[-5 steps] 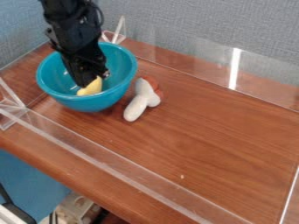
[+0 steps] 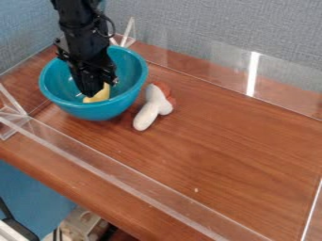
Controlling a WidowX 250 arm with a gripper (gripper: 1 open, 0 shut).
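Observation:
The black gripper (image 2: 90, 77) reaches down into a teal bowl (image 2: 88, 105) at the upper left. A yellow object (image 2: 97, 94) lies inside the bowl at the gripper's fingertips, which look closed on it, partly hidden by the gripper and the bowl. A white toy with a red end, like a mushroom (image 2: 149, 113), lies on the wooden table to the right of the bowl.
The wooden table (image 2: 227, 160) is clear across its right and front. Clear plastic edging runs along its sides, with grey padded walls behind. Equipment sits below at the bottom left.
The gripper has moved slightly lower and to the right within the bowl. The bowl and the white toy have stayed in place.

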